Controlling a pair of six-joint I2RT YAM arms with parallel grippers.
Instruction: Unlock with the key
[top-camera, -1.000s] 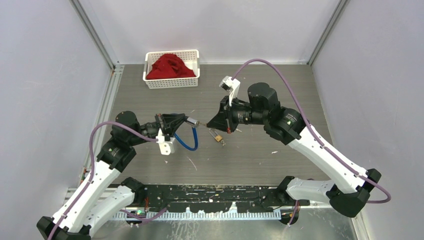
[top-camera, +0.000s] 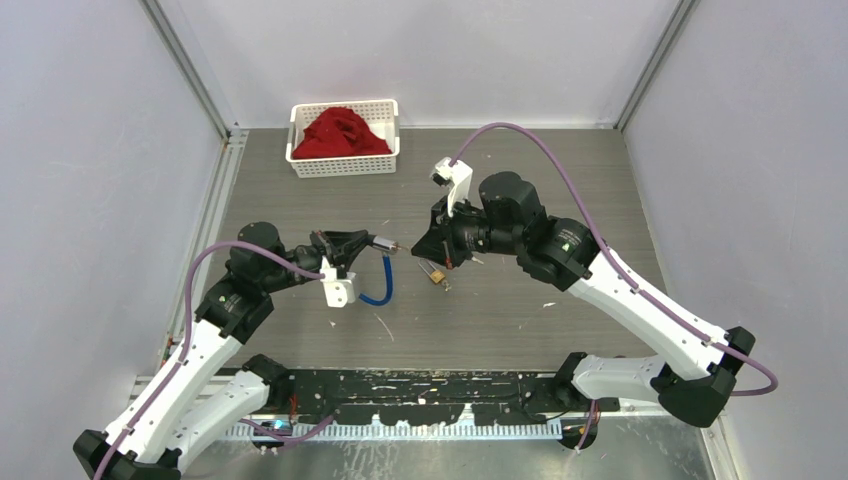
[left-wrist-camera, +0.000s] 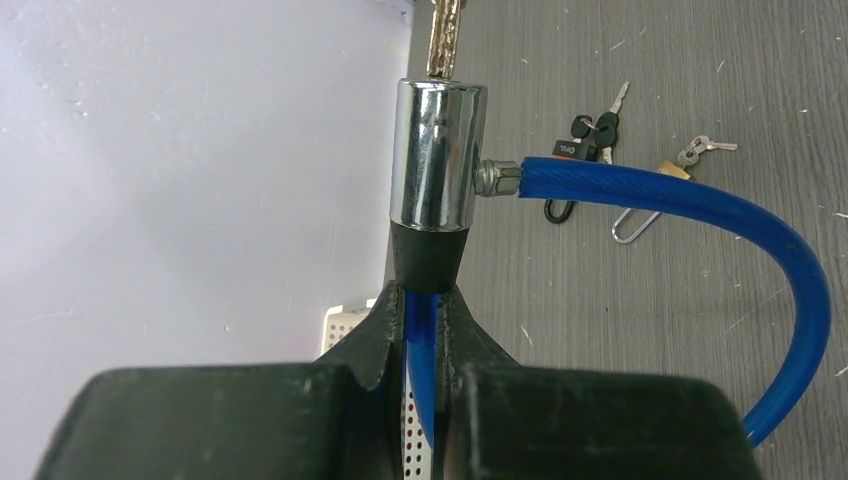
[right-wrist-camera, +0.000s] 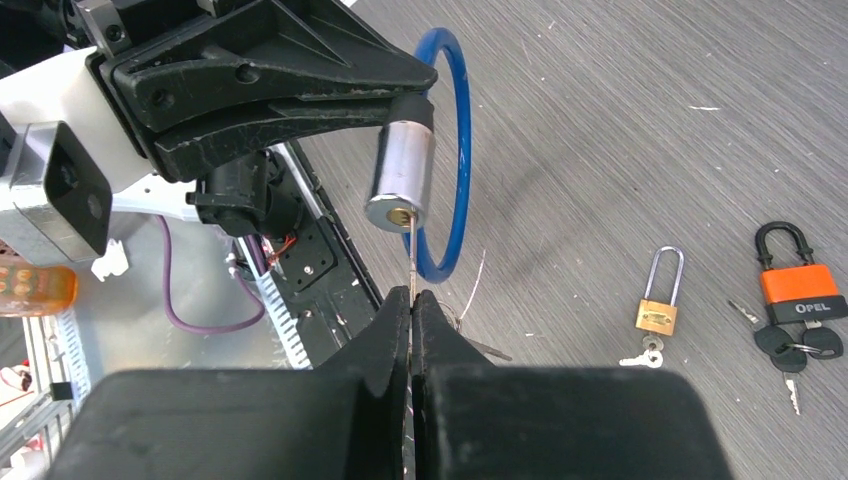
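The blue cable lock has a shiny metal cylinder (left-wrist-camera: 436, 150), a black sleeve (left-wrist-camera: 428, 255) and a looped blue cable (left-wrist-camera: 690, 190). My left gripper is shut on its sleeve end, holding the lock above the table. Facing it, my right gripper is shut on a thin key (right-wrist-camera: 413, 255). In the right wrist view the key's tip meets the brass keyhole (right-wrist-camera: 400, 216) in the cylinder's end face. The left wrist view also shows the key blade (left-wrist-camera: 443, 40) touching that end. How deep the tip sits, I cannot tell.
On the table lie a small brass padlock (right-wrist-camera: 656, 316) with keys and an orange-black padlock (right-wrist-camera: 800, 290) with its keys. At the back left stands a white basket (top-camera: 345, 169) holding red cloth (top-camera: 340, 133). Bare table surrounds these things.
The right arm's wrist has shifted slightly left and tilted, while its tips stay close to the lock. My left wrist's white mount has moved a little right; the cylinder stays nearly in place.
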